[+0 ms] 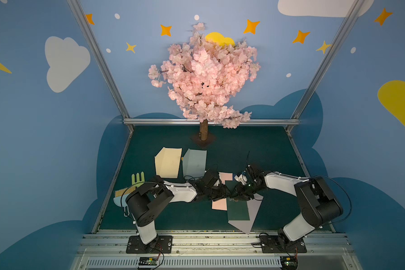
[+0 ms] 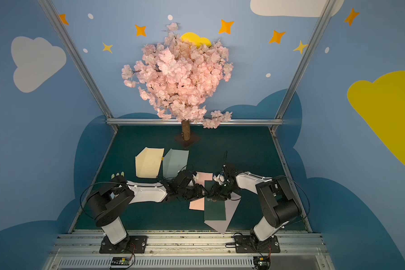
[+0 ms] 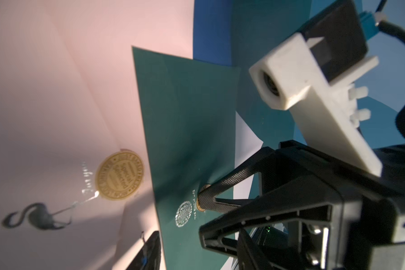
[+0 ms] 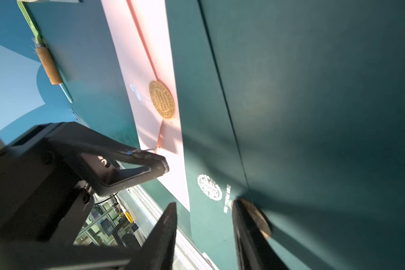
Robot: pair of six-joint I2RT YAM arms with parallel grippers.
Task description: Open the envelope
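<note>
A dark green envelope [image 1: 237, 210] with a gold round seal [image 4: 257, 219] lies partly over a pink envelope [image 1: 219, 205] and a lilac one [image 1: 254, 207]. My left gripper is part open at the overlap of the pink and green envelopes. The green envelope's left edge runs between its fingers in the left wrist view; whether they touch the paper cannot be told. My right gripper is open over the green envelope, and one of its fingers partly covers the gold seal. Another gold seal [image 3: 119, 175] sits on the pink envelope.
A cream envelope [image 1: 170, 163] and a grey-blue one [image 1: 195, 162] lie behind the left arm. A green toy fork [image 1: 138, 177] and a brush [image 1: 126, 191] are at the left edge. A blossom tree [image 1: 203, 130] stands at the back. The right rear of the mat is clear.
</note>
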